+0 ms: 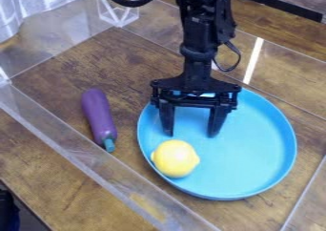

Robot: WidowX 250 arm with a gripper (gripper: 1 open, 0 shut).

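The black gripper (193, 115) hangs from the top, low over the back half of a blue plate (245, 158), its fingers spread apart. A yellow round object (174, 157) sits on the front left of the plate, in front of the gripper and apart from it. I see nothing clearly held between the fingers, though the area between them is dark. A purple eggplant-like object (98, 115) with a green end lies on the wooden table, left of the plate.
The wooden table (71, 49) is clear at the back left. Clear plastic walls (76, 187) run along the left and front edges.
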